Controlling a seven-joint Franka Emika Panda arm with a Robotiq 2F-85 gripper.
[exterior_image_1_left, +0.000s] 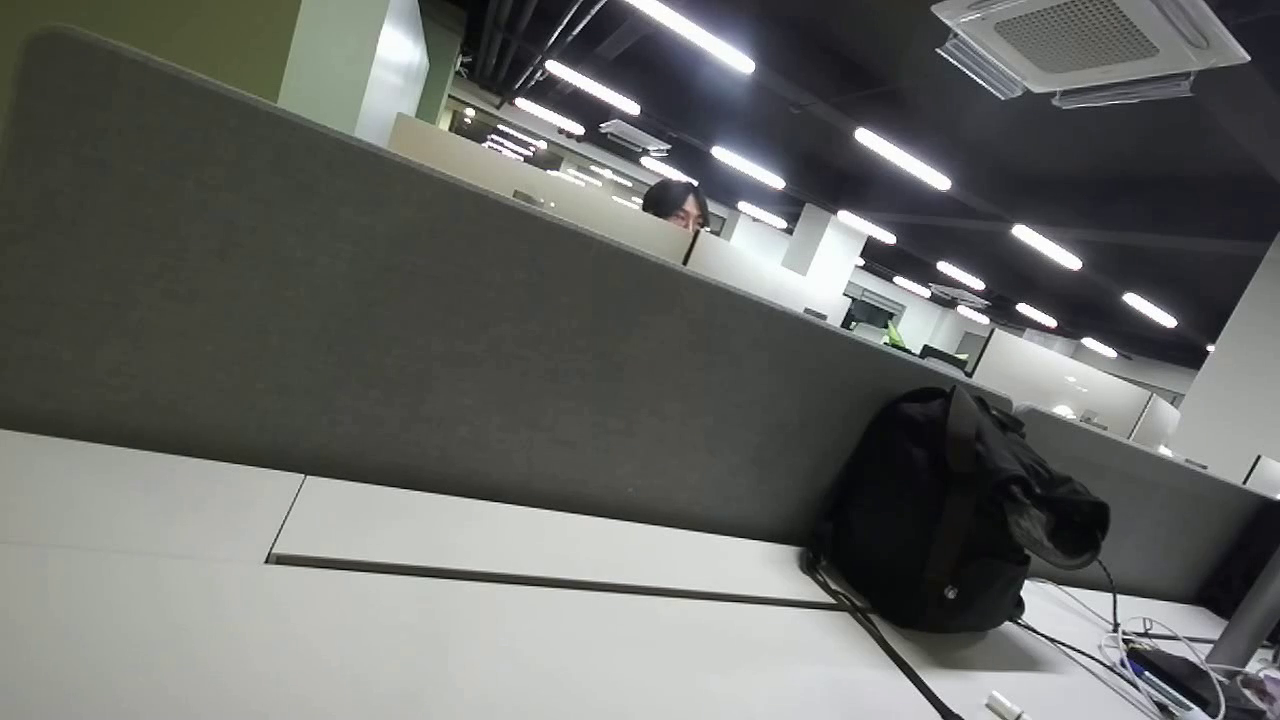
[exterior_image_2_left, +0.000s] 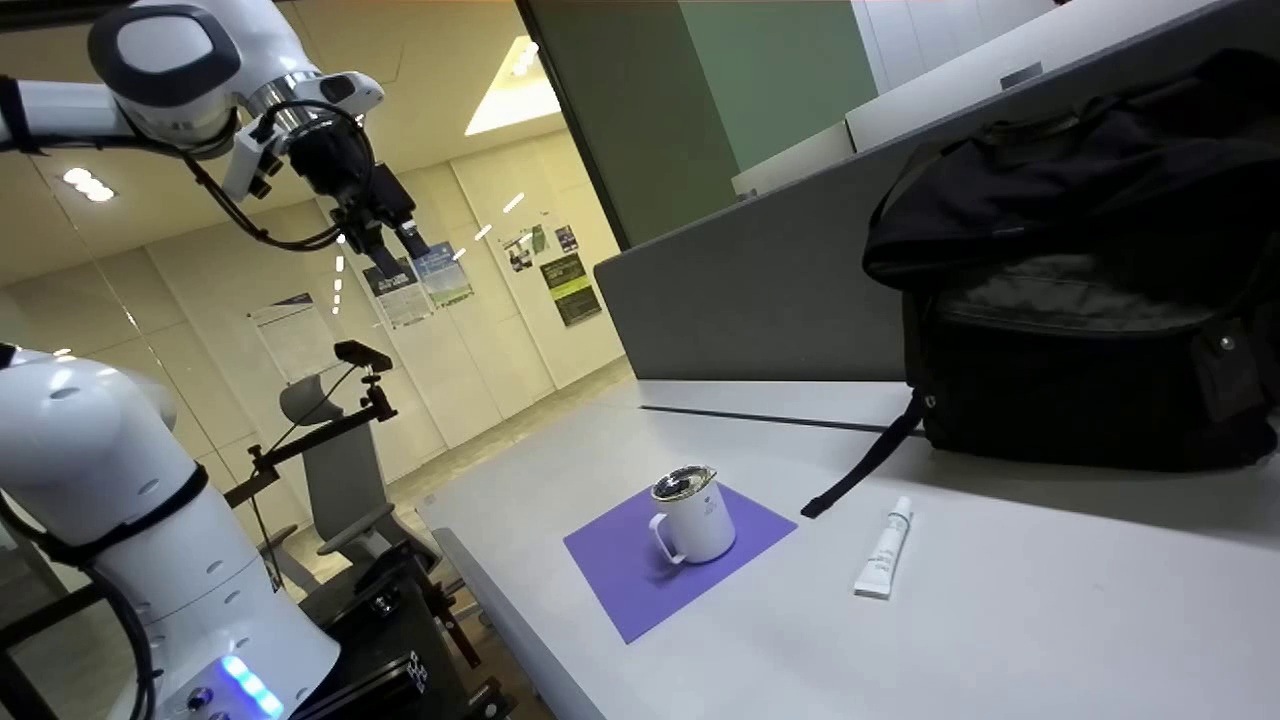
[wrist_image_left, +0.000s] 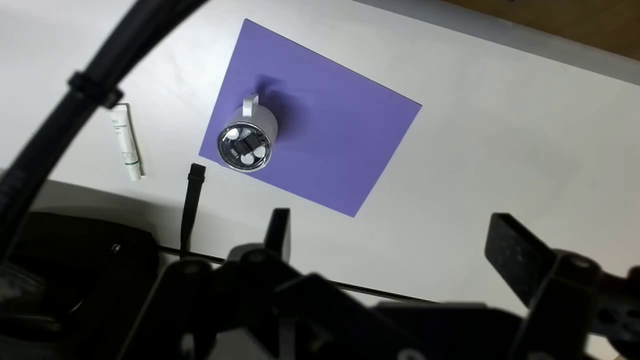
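A white mug (exterior_image_2_left: 697, 528) with a clear lid stands upright on a purple square sheet (exterior_image_2_left: 618, 581). From above, the mug (wrist_image_left: 267, 123) sits near one corner of the sheet (wrist_image_left: 336, 138), its handle turned toward the top of the wrist view. A white tube (exterior_image_2_left: 885, 552) lies on the desk to the right of the sheet. High above the desk's left side in exterior view 2 is my gripper (exterior_image_2_left: 407, 262), well apart from the mug. In the wrist view the gripper is open, its fingers wide apart with nothing between them.
A black backpack (exterior_image_2_left: 1080, 336) rests against the grey divider (exterior_image_2_left: 768, 294), its strap (exterior_image_2_left: 870, 462) trailing toward the sheet. Cables (exterior_image_1_left: 1152, 666) lie at the far right in exterior view 1. Bare desk (wrist_image_left: 510, 138) spreads beside the sheet.
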